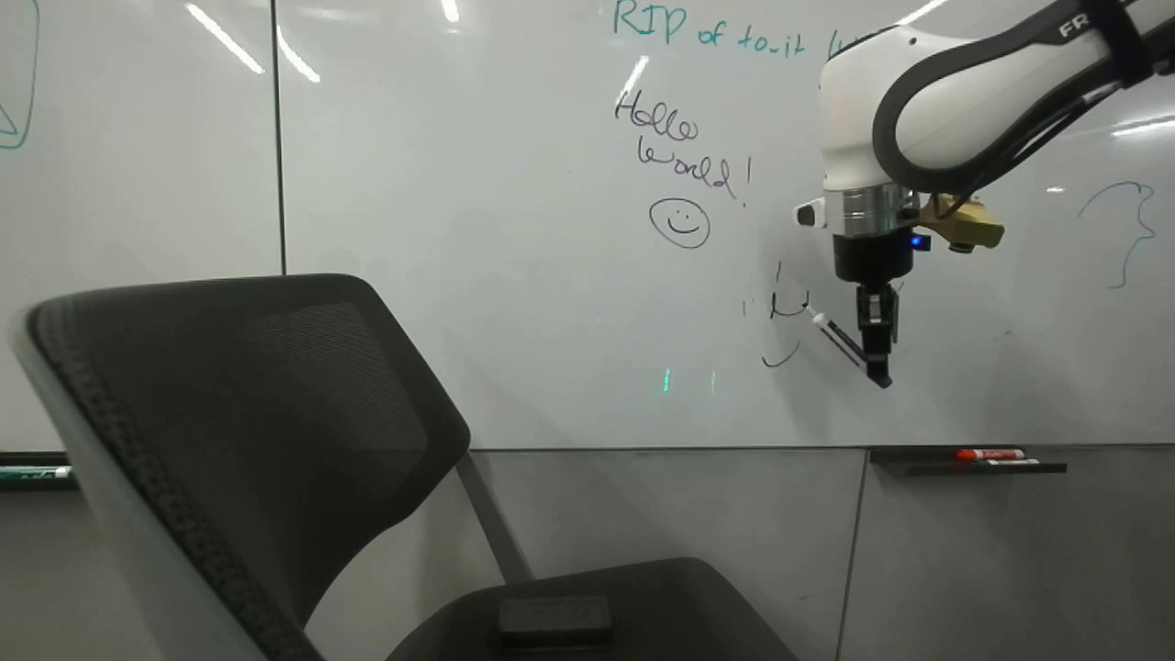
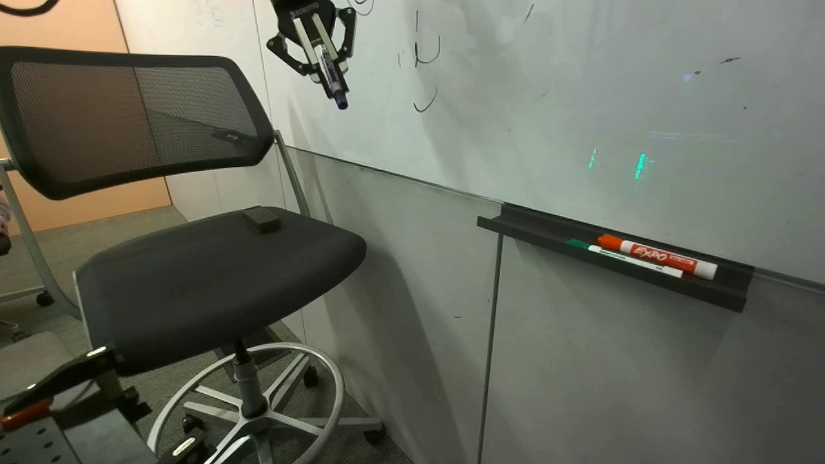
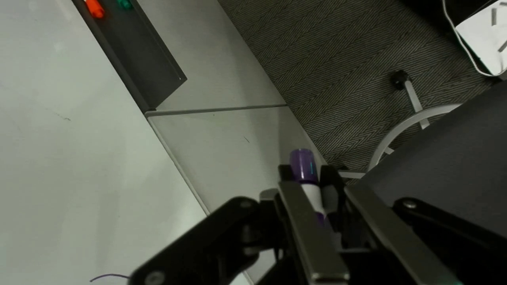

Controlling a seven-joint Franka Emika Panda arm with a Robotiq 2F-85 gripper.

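A marker with a white front end is held at a slant, its tip toward the whiteboard. My gripper is shut on it, in front of the board's lower right part. In the wrist view the marker's purple end sticks out past the fingertips of the gripper. From the other side, the gripper is high at the upper left, with the marker's dark end pointing down. Short dark strokes are on the board close by. Whether the tip touches the board I cannot tell.
A black tray along the board's lower edge carries an orange-red marker and a green-capped one. An office chair stands close to the wall, a dark block lying on its seat. Open board lies around the strokes.
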